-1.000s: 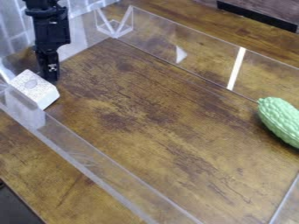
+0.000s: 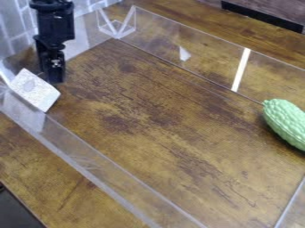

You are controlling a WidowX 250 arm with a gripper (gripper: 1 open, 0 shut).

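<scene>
My black gripper (image 2: 52, 64) hangs low at the upper left of the camera view, open, just above and behind a white speckled block (image 2: 34, 89) that lies tilted near the left wall of the clear enclosure. Nothing shows clearly between its fingers. A green corn-cob-shaped object (image 2: 284, 123) lies at the right.
Clear plastic walls (image 2: 155, 36) border the wooden surface (image 2: 155, 134) on several sides. The middle of the surface is bare.
The gripper has shifted very slightly. The block has tipped slightly, and the green object looks unmoved.
</scene>
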